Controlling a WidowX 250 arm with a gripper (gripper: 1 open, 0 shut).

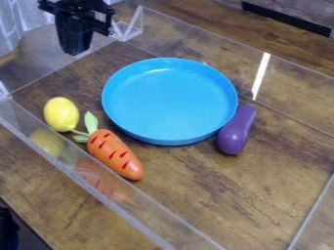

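My black gripper (73, 37) hangs at the top left, above and apart from the yellow lemon (62, 114); its fingers point down, and whether they are apart is hard to see. The lemon rests on the wooden surface left of a round blue plate (170, 98). An orange toy carrot (113, 153) with green leaves lies below the plate's left side. A purple eggplant (235, 132) lies just right of the plate. The plate is empty.
Clear plastic walls (131, 220) border the wooden work surface (222, 195) on several sides. Bare wood shows below the plate and to the right.
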